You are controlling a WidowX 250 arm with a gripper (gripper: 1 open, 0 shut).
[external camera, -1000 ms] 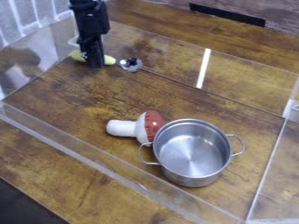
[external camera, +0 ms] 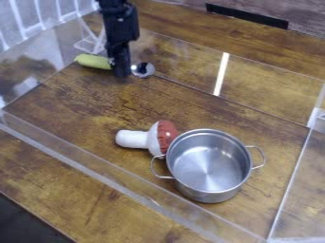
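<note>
My black gripper is low at the back left of the camera view, over a yellow-green elongated object and beside a small shiny metal piece. It looks shut; whether anything is between its fingers is not clear. A red-and-white mushroom toy lies at the front, touching or close beside a steel pot with two handles.
Clear acrylic walls surround the wooden work surface. A white strip lies toward the back right. The middle of the surface is clear.
My gripper has moved right since about a second ago, now nearer the metal piece. The pot and mushroom have not moved.
</note>
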